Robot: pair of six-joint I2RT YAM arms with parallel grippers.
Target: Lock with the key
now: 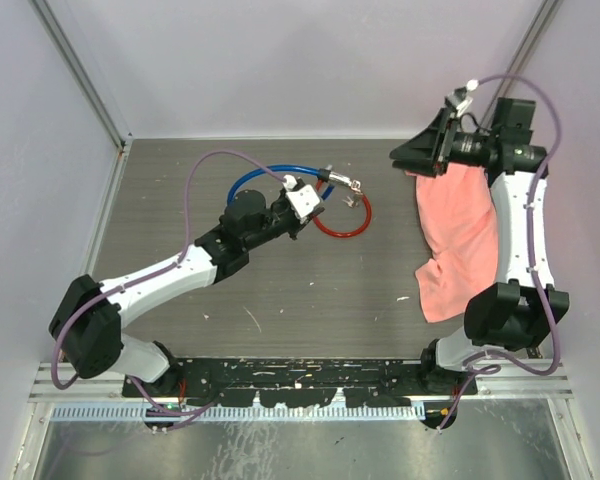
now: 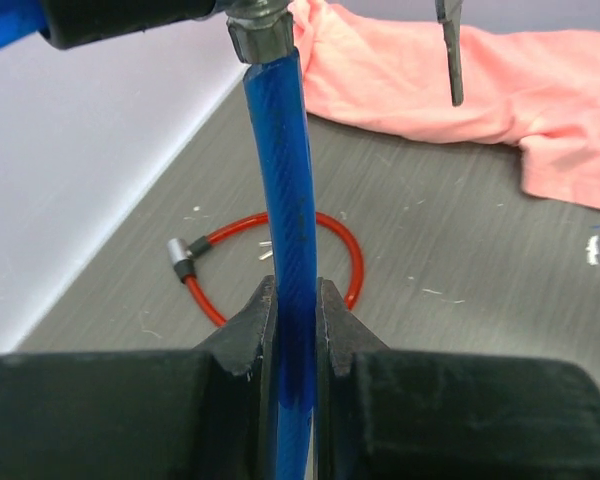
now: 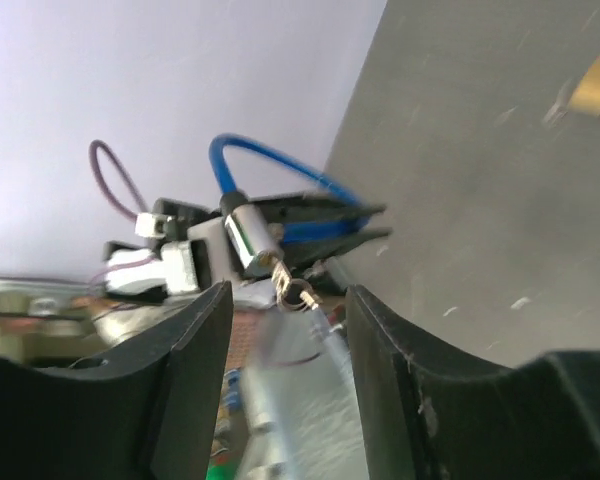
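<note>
A blue cable lock [image 1: 280, 168] hangs in a loop above the table, its silver lock body [image 3: 248, 235] pointing right. My left gripper is shut on the blue cable [image 2: 285, 160] just below the metal end fitting. Keys on a ring [image 3: 298, 292] hang at the end of the lock body; whether a key sits in the keyhole is too blurred to tell. A grey key blade [image 2: 452, 60] hangs at the top of the left wrist view. My right gripper [image 1: 398, 160] is apart from the lock, to its right, partly open with nothing between its fingers.
A red cable lock [image 1: 368, 215] lies looped on the table below the blue one, with a small metal piece [image 2: 266, 250] inside its loop. Pink cloth [image 1: 455, 250] covers the right side. A tan block [image 3: 595, 85] shows in the right wrist view. The front table is clear.
</note>
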